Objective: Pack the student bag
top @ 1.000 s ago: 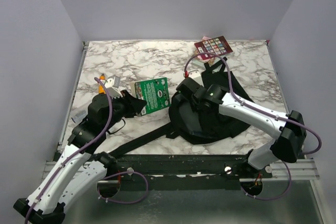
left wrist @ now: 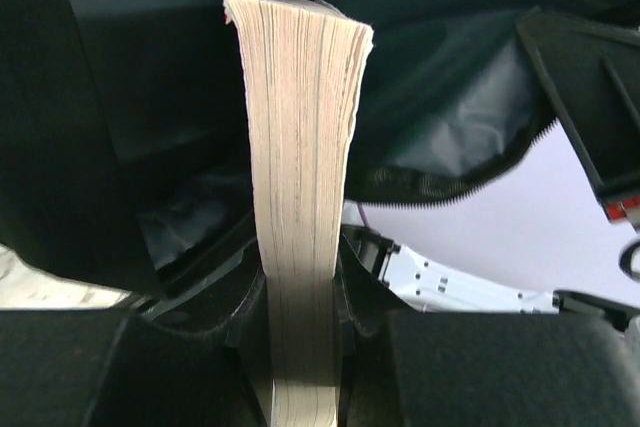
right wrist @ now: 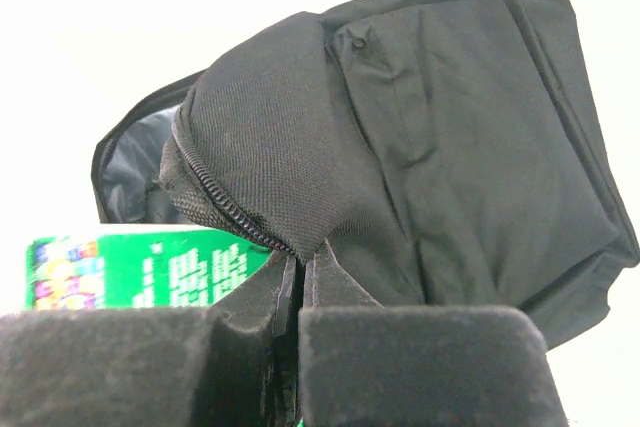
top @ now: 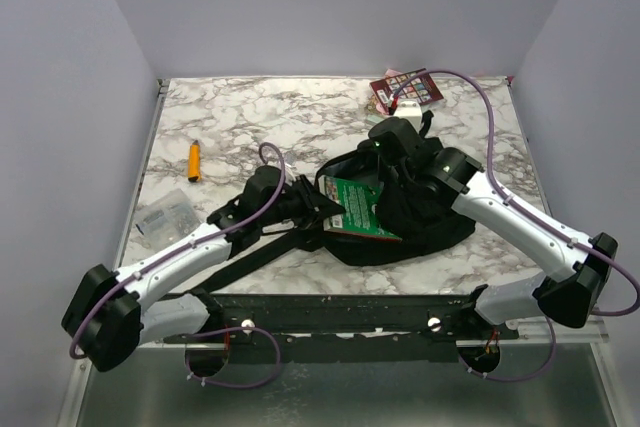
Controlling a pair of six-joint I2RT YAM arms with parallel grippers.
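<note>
The black bag [top: 440, 227] lies on the marble table with its mouth spread toward the left. My right gripper is shut on the zippered edge of the bag's upper flap and holds it raised. A thick green book [top: 355, 209] reaches partly into the mouth, its far end under the flap. My left gripper is shut on the book's near end, outside the opening. Cream page edges of the book fill the middle of the left wrist view, with dark lining around them. How deep the book goes is hidden by the flap.
An orange cylindrical item [top: 194, 161] lies at the table's left, near a clear pouch [top: 168, 219]. A dark red patterned booklet [top: 407, 88] rests at the back right. A bag strap [top: 245, 265] trails to the front left. Marble [top: 260, 107] at the back left is bare.
My left gripper has carried the book rightward, from beside the bag into its mouth. The right gripper has moved right and drawn the flap wider, keeping its hold.
</note>
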